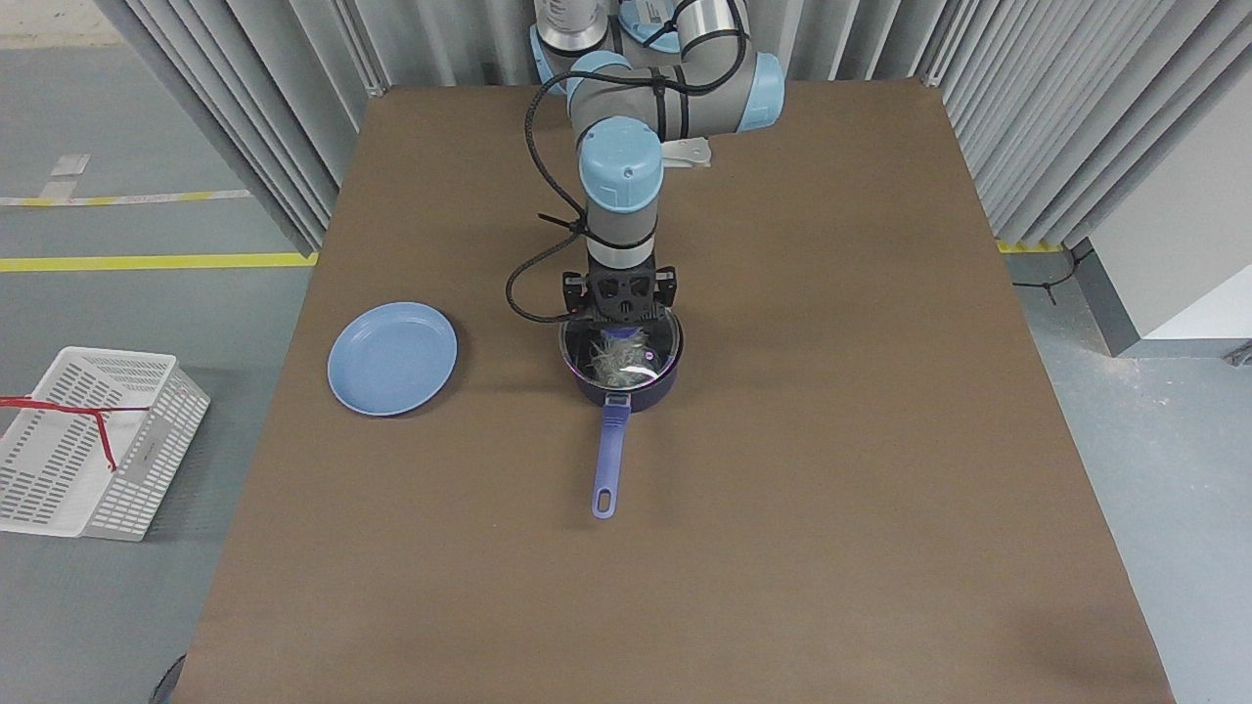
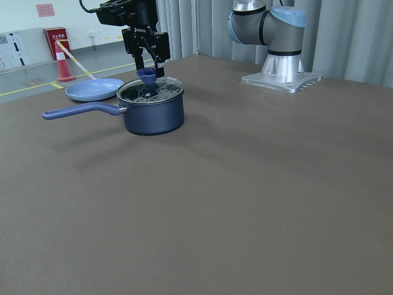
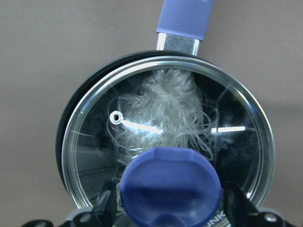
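A dark blue saucepan point(image 2: 153, 123) stands on the brown table point(image 1: 822, 469), its long blue handle point(image 1: 607, 458) toward the front camera. Its glass lid point(image 3: 90, 156) shows pale noodle-like strands beneath and has a round blue knob point(image 3: 169, 187). My gripper point(image 2: 149, 67) points down over the lid, its black fingers low on either side of the knob; whether they touch it or are closed on it I cannot tell.
A blue plate point(image 1: 392, 359) lies to the left of the pan in the front view. A white plastic basket point(image 1: 153, 469) is on the floor beyond the table's left edge. Much of the table's front and right is bare.
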